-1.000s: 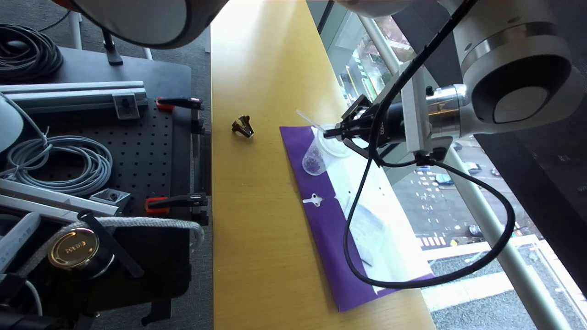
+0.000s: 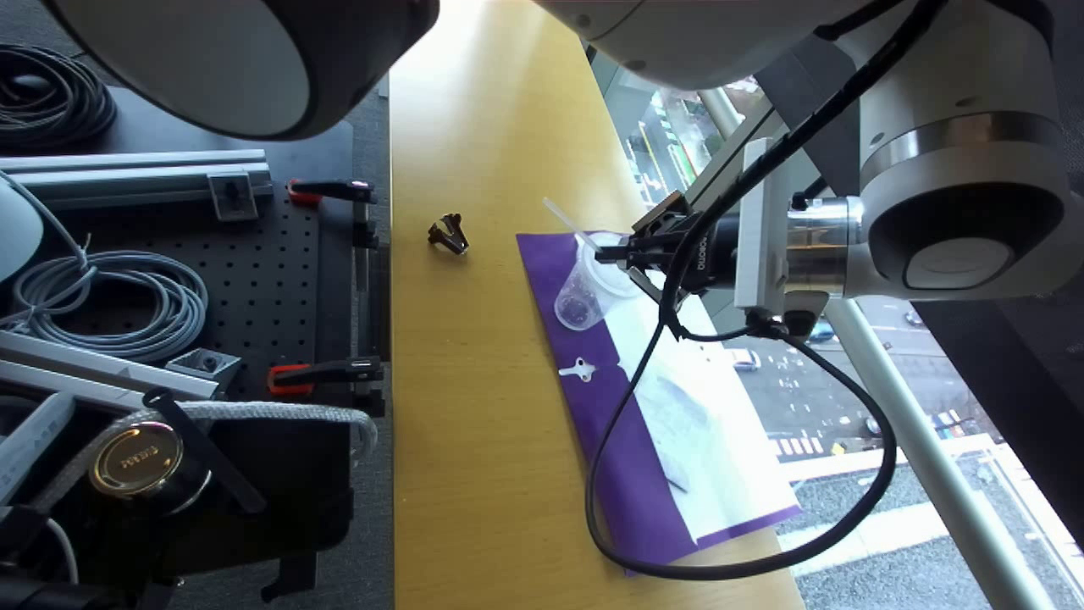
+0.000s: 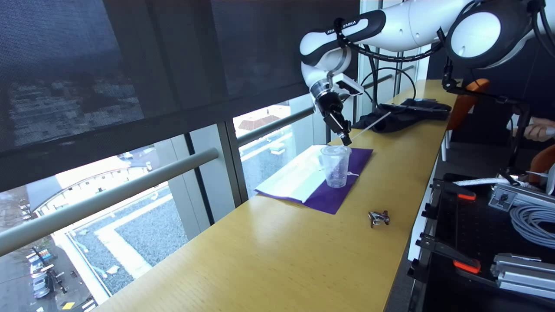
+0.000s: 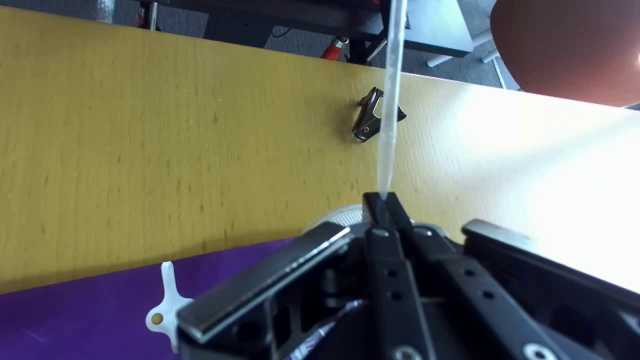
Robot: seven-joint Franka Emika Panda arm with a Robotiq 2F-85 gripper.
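A thin translucent straw (image 4: 391,96) sticks out from the fingertips of my gripper, which is shut on one end of it. In the second exterior view the straw (image 3: 372,125) slants upward and away from the gripper (image 3: 345,141). Just below the fingertips stands a clear plastic cup (image 3: 336,174) on a purple and white folder. From the first exterior view, the gripper (image 2: 601,254) overlaps the mouth of the cup (image 2: 579,305), and the straw (image 2: 565,219) points out over the wood. Only a bit of the cup's rim (image 4: 345,215) shows in the wrist view.
A dark staple remover (image 2: 448,234) lies on the bare wooden table (image 2: 478,427). Near the cup, a small white cross-shaped piece (image 2: 579,370) rests on the folder (image 2: 610,427). The window and its rail (image 3: 171,177) run along one side.
The arm's upper links and wrist have shifted and its cable hangs differently. The fingertips have moved slightly, with the straw still in them. The cup appears very slightly shifted.
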